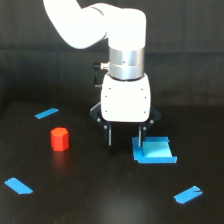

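A red block [60, 139] stands upright on the dark tabletop at the left. To its right, my white gripper [125, 138] points downward, its dark fingers spread apart with nothing visible between them. The right-hand finger appears against the left part of a square outlined in blue tape [168, 160], whose inside is pale. How high the fingertips are above the table is hard to judge.
Loose strips of blue tape mark the table: one at the back left [47, 113], one at the front left [18, 186] and one at the front right [188, 194]. The front middle is bare. A dark curtain hangs behind.
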